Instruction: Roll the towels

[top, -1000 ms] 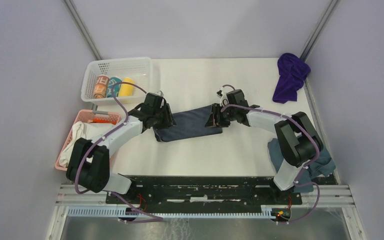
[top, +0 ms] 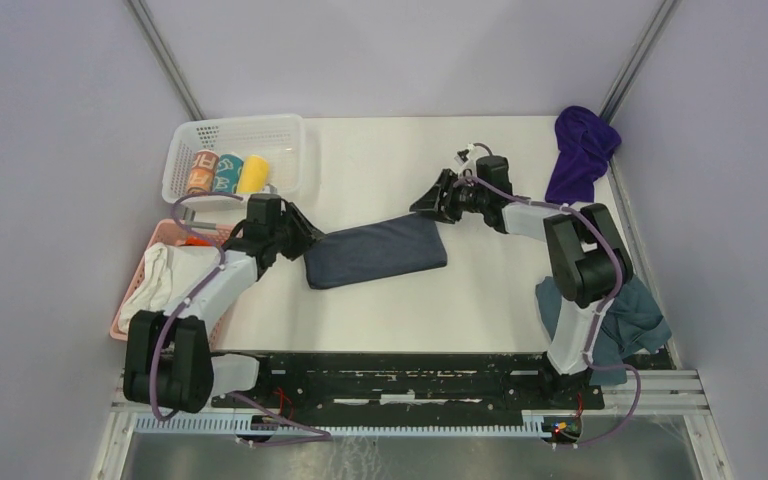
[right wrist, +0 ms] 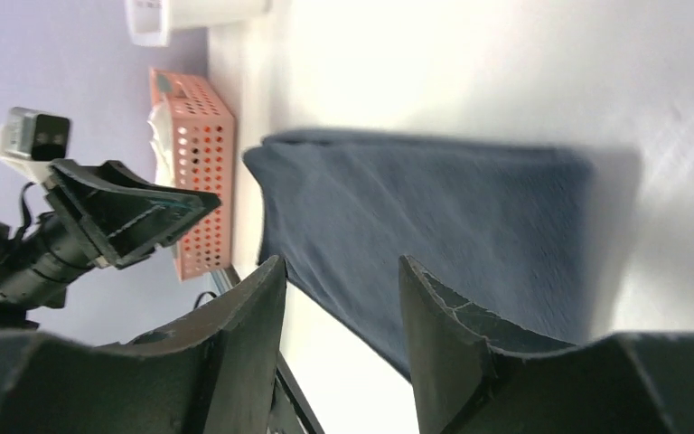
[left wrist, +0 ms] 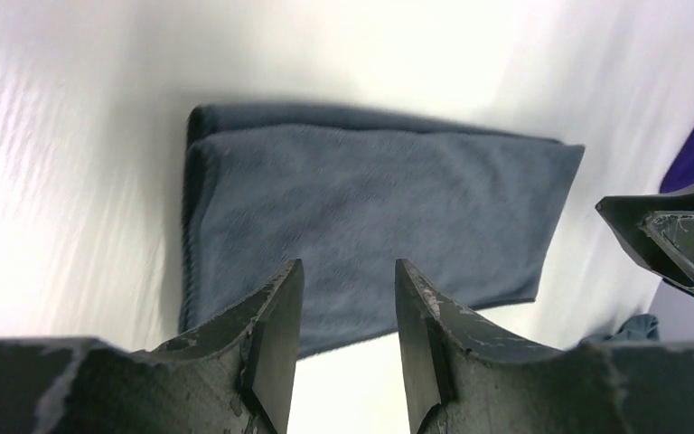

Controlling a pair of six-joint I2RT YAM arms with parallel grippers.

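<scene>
A dark navy towel (top: 375, 255), folded into a long flat strip, lies across the middle of the white table. In the left wrist view its far edge shows two layers, one slightly behind the other. My left gripper (top: 312, 238) is over the towel's far left corner, its fingers apart with no cloth between them in the left wrist view (left wrist: 348, 267). At the far right corner, my right gripper (top: 422, 208) hangs open; in the right wrist view the towel (right wrist: 470, 217) passes beneath its parted fingers (right wrist: 271, 280). Whether either touches the cloth cannot be told.
A white basket (top: 290, 130) with rolled towels stands back left. In front of it is a pink basket (top: 130, 295) holding white cloth. A purple towel (top: 582, 150) lies back right, blue-grey cloths (top: 635, 320) front right. The table behind and before the towel is clear.
The towel's left end now lies slightly nearer the front than a second ago.
</scene>
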